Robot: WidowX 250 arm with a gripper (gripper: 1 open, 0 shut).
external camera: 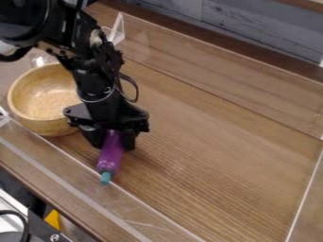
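My black gripper (111,132) reaches down to the wooden table, shut on a purple marker-like object (109,159) with a teal tip pointing toward the front. A round wooden bowl (36,102) sits just left of the gripper, partly behind the arm. The fingertips are dark and partly hide the upper part of the purple object.
The wooden table (228,161) is clear across the middle and right. A clear plastic edge runs along the front left, with cables and a yellow item below it. A grey plank wall stands at the back.
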